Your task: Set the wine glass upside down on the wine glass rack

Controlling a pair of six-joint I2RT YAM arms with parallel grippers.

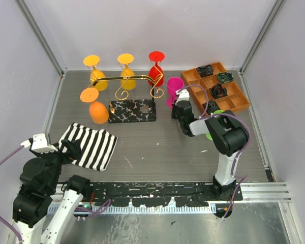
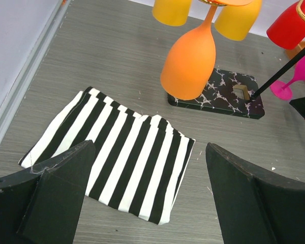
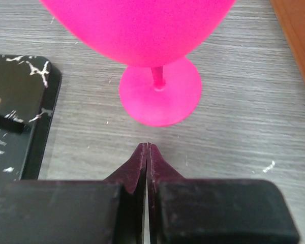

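A pink wine glass [image 1: 175,86] stands upright right of the rack; its bowl [image 3: 140,28] and round foot [image 3: 160,101] fill the upper right wrist view. My right gripper [image 1: 175,101] is shut just in front of the glass, fingertips together, nothing visible between them. The gold rack [image 1: 117,79] on a black marbled base [image 1: 129,114] holds upside-down glasses: orange [image 2: 188,66], two yellow [image 1: 128,81], red [image 1: 157,76]. My left gripper is open at the left front, above a striped cloth [image 1: 89,145], with nothing between its fingers.
An orange compartment tray [image 1: 234,101] with dark coiled items stands at the back right. A green object [image 1: 216,112] is partly hidden behind the right arm. The middle front of the table is clear.
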